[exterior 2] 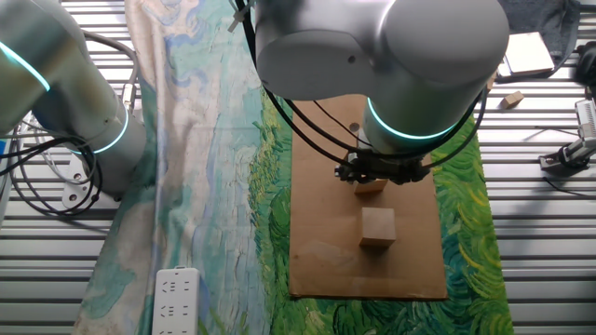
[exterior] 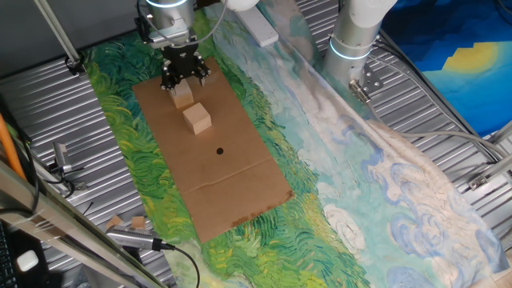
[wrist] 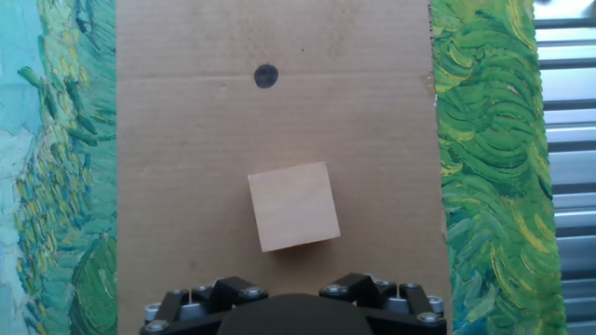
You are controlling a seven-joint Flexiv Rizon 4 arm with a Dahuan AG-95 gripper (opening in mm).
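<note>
Two pale wooden cubes rest on a brown cardboard sheet. The cube closer to the black dot (exterior: pixel 220 151) is the wooden cube (exterior: pixel 197 118), seen whole in the wrist view as a tilted square block (wrist: pixel 293 207). Behind it in exterior view 1 is a second cube (exterior: pixel 183 98), partly covered by my gripper (exterior: pixel 187 84). My gripper stands open, its fingers spread wider than that cube and not touching it as far as I can see. In the wrist view the gripper shows at the bottom edge, and the second cube is hidden there.
Free cardboard (exterior: pixel 232 192) stretches past the dot. A painted cloth (exterior: pixel 320 160) lies around it. The base of my own arm (exterior: pixel 352 48) stands to the right in exterior view 1. Small wood pieces (exterior: pixel 138 222) and a metal camera (exterior: pixel 132 238) are at lower left.
</note>
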